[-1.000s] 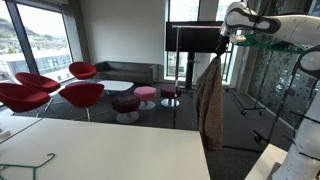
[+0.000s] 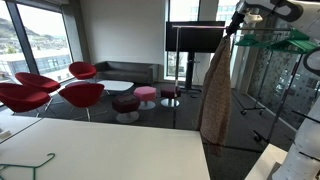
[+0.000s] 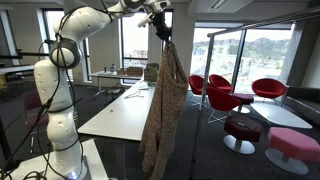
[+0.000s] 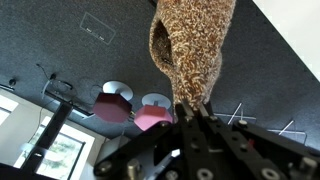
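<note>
A long brown patterned cloth (image 2: 216, 100) hangs from my gripper (image 2: 232, 33), high up beside the clothes rack. Exterior view 2 has the same cloth (image 3: 165, 110) gathered to a point at the top, below the gripper (image 3: 163, 38). My gripper is shut on its upper end. Looking down in the wrist view, the cloth (image 4: 193, 45) narrows toward the gripper. The exact pinch at the fingertips is dark and hard to make out. On the white table a green hanger (image 2: 28, 166) lies at the left.
A dark metal rack bar (image 2: 200, 27) runs close by the gripper, with green hangers (image 2: 292, 42) on its right part. The white table (image 2: 110, 150) is mostly bare. Red chairs (image 2: 82, 93) and round stools (image 2: 126, 104) stand behind it.
My gripper has risen clearly, moving slightly right in exterior view 1. The cloth has gone with it, its top now higher. The hanger on the table has stayed put.
</note>
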